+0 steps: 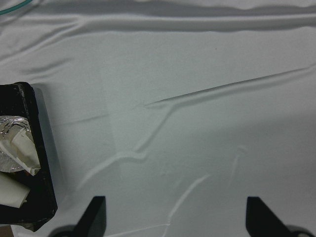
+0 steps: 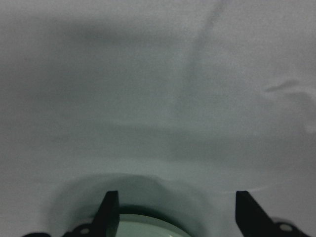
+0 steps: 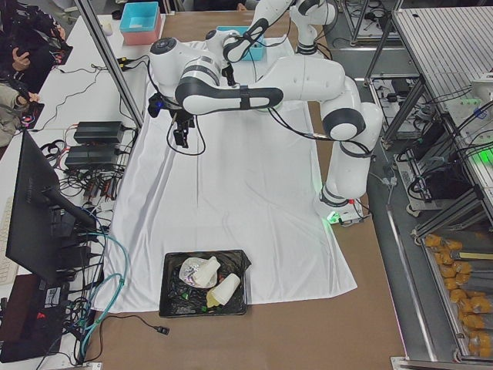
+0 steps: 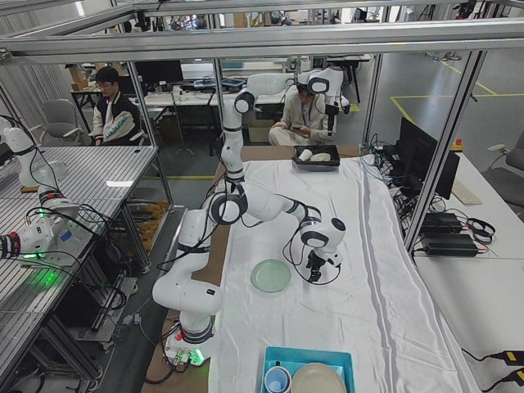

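Observation:
My left gripper [image 3: 182,132] hangs over the white cloth on the near arm in the camera left view, open and empty in its wrist view. My right gripper [image 4: 315,272] is low over the cloth, beside a pale green plate [image 4: 270,275]; its fingers stand open with nothing held, and the plate's rim [image 2: 143,227] shows between and below the fingertips. A black tray [image 3: 204,306] at the cloth's other end holds foil-wrapped stuff and white pieces.
A blue bin [image 4: 266,360] with a cup [image 4: 277,383] and beige plate [image 4: 313,379] stands beyond the right arm. Monitors and cables line one side; metal frames line the other. The middle of the cloth is clear.

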